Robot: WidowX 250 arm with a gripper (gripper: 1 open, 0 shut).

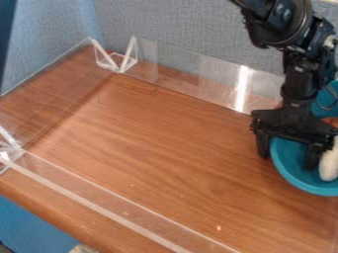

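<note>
My black gripper (288, 144) is low over a teal bowl (295, 175) at the right of the camera view, its fingers straddling the bowl's left rim and standing open. A pale, elongated object (329, 163) lies in the bowl at the right edge of the view, beside the fingers. Whether the fingers touch it is hard to tell, and part of the bowl is hidden behind the gripper.
The wooden table top (145, 148) is clear across the middle and left. Clear plastic walls run along its back and left, with white corner brackets (117, 61) at the back left. A grey padded wall stands behind.
</note>
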